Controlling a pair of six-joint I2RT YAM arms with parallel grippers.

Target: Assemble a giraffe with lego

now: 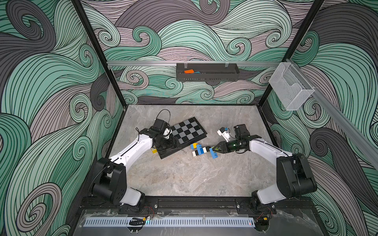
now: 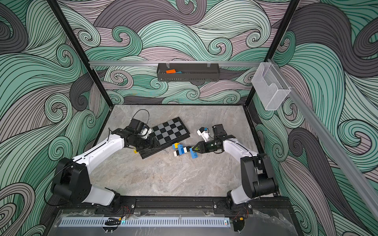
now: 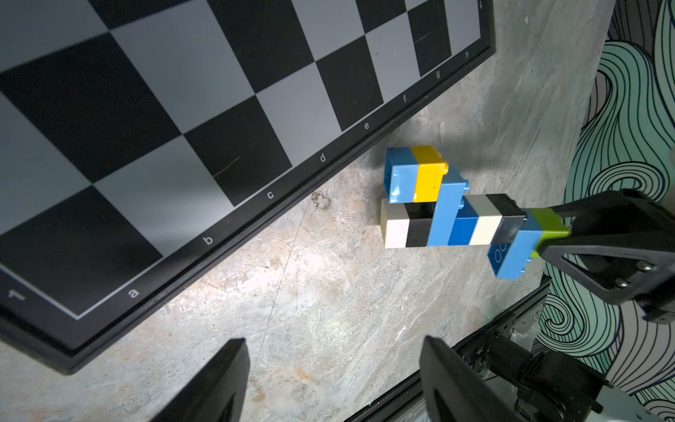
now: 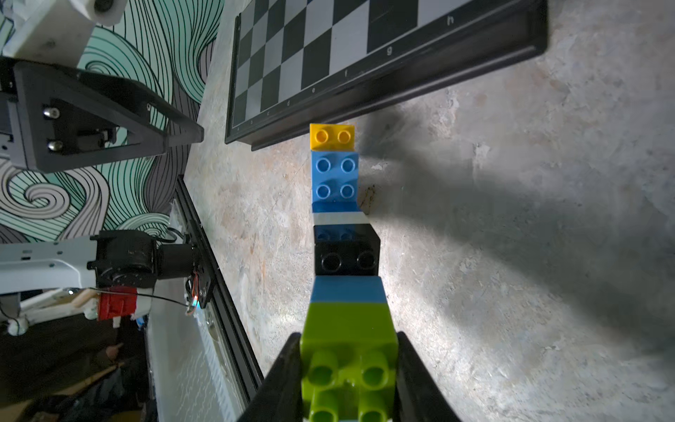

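Observation:
A joined lego build of several bricks sticks out sideways from my right gripper, which is shut on its green brick (image 4: 349, 337). In the left wrist view the row runs from the green end through a light blue brick (image 3: 519, 246), a black one (image 3: 505, 218) and more blue, to a white brick (image 3: 395, 223) at the far end. A yellow brick (image 3: 427, 173) with a blue one juts from the side there. My left gripper stands apart with its fingers spread and only floor showing between them; it is above the chessboard (image 1: 188, 131) in the top left view.
The chessboard case lies behind and left of the build. Something yellow (image 1: 154, 150) shows beside the left gripper. An orange piece (image 1: 189, 71) sits in the dark wall tray (image 1: 208, 77); a white mesh basket (image 1: 291, 88) hangs at right. The front floor is clear.

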